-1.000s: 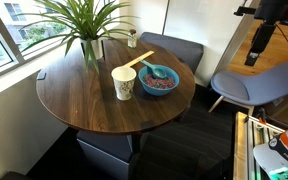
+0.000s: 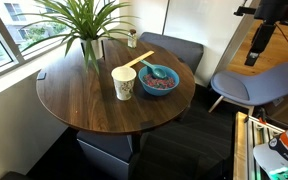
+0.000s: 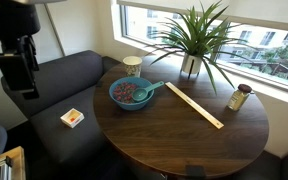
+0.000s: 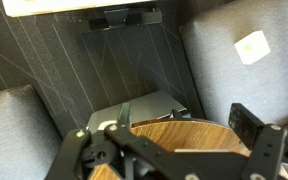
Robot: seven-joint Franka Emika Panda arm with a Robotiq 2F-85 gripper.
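A blue bowl [image 2: 160,88] with reddish-brown pieces stands on the round wooden table [image 2: 74,95]. Across it leans a teal spoon [image 3: 147,90], its handle over the rim. Beside the bowl is a patterned paper cup [image 2: 124,83], upright. A long pale wooden strip [image 3: 194,105] lies flat on the tabletop. My gripper is up in the air beyond the table's edge, away from the bowl and cup. Its fingers [image 4: 242,122] are spread apart in the wrist view, with nothing visible between them.
On the table's window side is a spiky green plant [image 3: 194,38] in a white pot, and a small jar [image 3: 240,97] stands near the edge. Grey seats flank the table; a small pale box [image 4: 252,47] rests on one. Bare tabletop lies in front of the strip.
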